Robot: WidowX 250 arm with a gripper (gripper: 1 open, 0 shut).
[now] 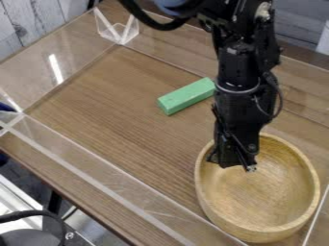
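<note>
The black gripper (238, 146) hangs pointing down over the back left rim of a round wooden bowl (264, 197) at the lower right. Its fingertips are low at that rim; whether anything is between them is hard to tell. The bowl's inside looks empty where it is visible. A green block (186, 95) lies on the wooden table to the left of the arm, behind the bowl.
The wooden table (103, 115) is clear across its middle and left. Clear plastic pieces stand at the upper left and along the left edge. A dark cable lies at the lower left.
</note>
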